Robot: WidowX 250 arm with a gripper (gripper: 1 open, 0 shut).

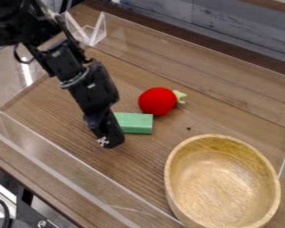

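Note:
My black gripper (109, 134) is low over the table at the left-centre, its fingertips at the left end of a green block (135, 124), partly in front of it. Whether anything is between the fingers is hard to tell. A red tomato-like object (158, 101) with a green top sits just behind the block, to the right.
A large yellow bowl (223, 183) fills the lower right. The wooden table (216, 80) is clear at the back right and at the left front. A raised grey edge runs along the back.

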